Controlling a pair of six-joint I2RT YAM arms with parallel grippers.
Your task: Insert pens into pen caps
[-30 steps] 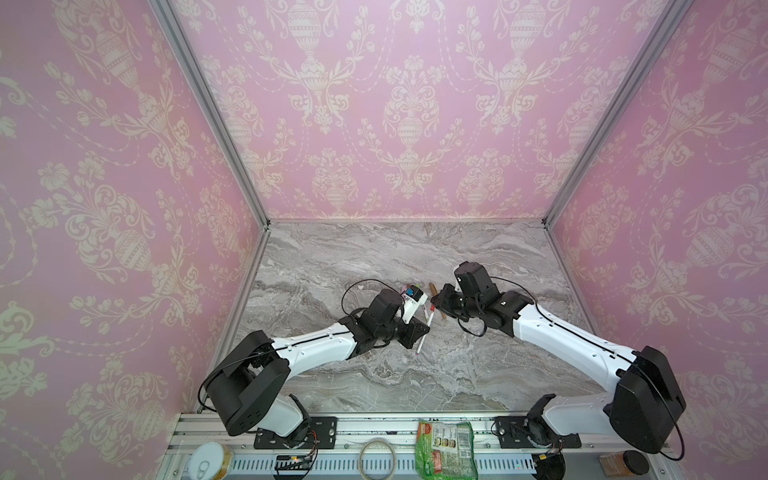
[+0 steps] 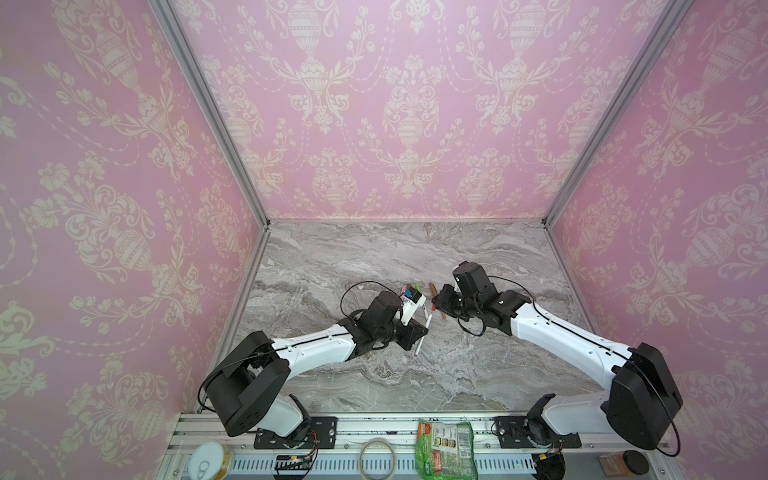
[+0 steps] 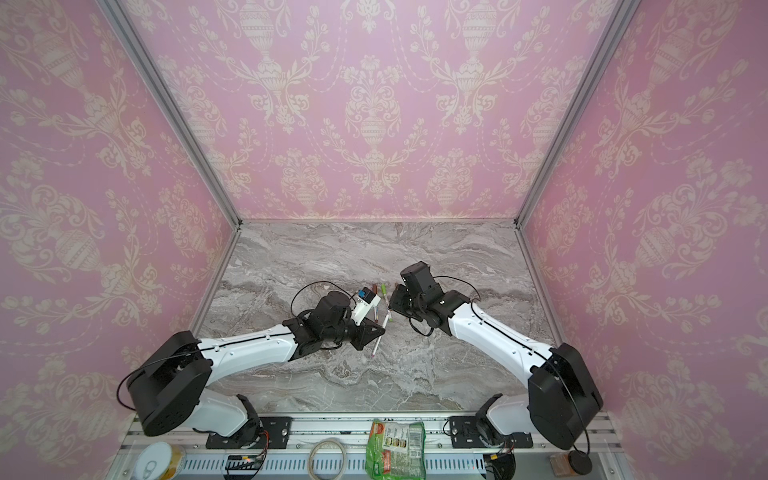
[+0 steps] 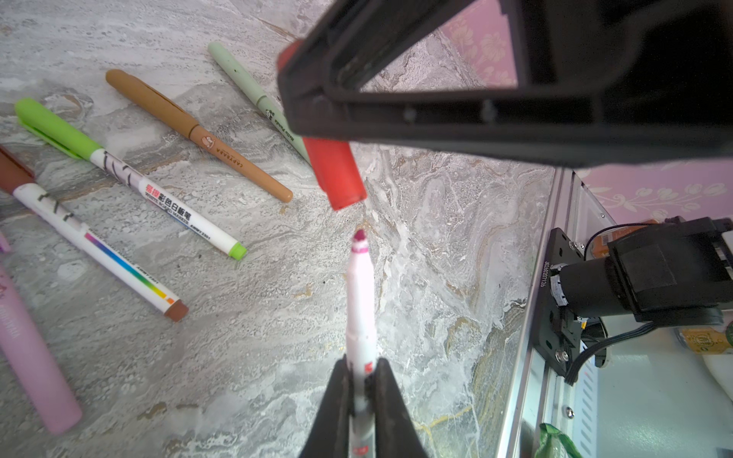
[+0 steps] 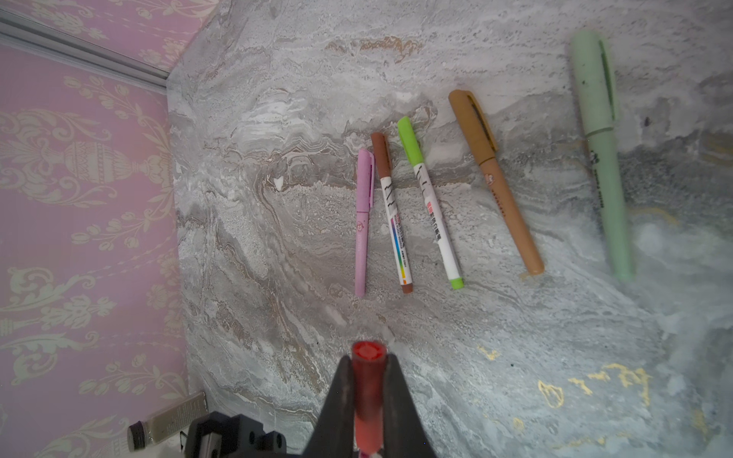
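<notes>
My left gripper is shut on an uncapped white marker (image 4: 361, 305). The marker's dark red tip points up the left wrist view. Just beyond that tip hangs a red cap (image 4: 341, 174), its open end facing the marker. A narrow gap shows between cap and tip, with the cap slightly left of the marker's line. My right gripper is shut around the red cap, whose closed end stands out past the fingers in the right wrist view. From above, the white marker (image 2: 428, 315) slants between the two grippers, over the table.
Capped pens lie on the marble table (image 5: 267, 252): pink (image 5: 362, 229), brown-and-white (image 5: 395, 221), green-and-white (image 5: 435, 213), tan (image 5: 500, 191) and pale green (image 5: 607, 175). A green packet (image 2: 445, 450) rests at the front rail. The table's sides are clear.
The right gripper with the red cap has shifted slightly. The left gripper and marker have drifted a touch lower in the top left view. Both grips stay shut.
</notes>
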